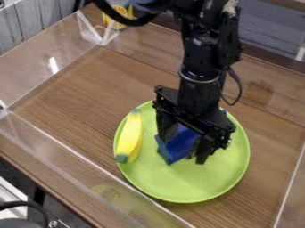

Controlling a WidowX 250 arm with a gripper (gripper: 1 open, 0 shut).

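My gripper [188, 125], black, hangs low over the green plate [179, 185], around the blue block [177, 142], which is largely hidden beneath it. The fingers stand open, though their fingertips are hard to make out against the dark body. A yellow banana [130, 135] lies on the left side of the plate, left of my gripper.
A yellow can [116, 18] stands at the back left, partly behind the arm. Clear plastic walls edge the wooden surface [84, 98] on the left. The wood left of the plate is bare.
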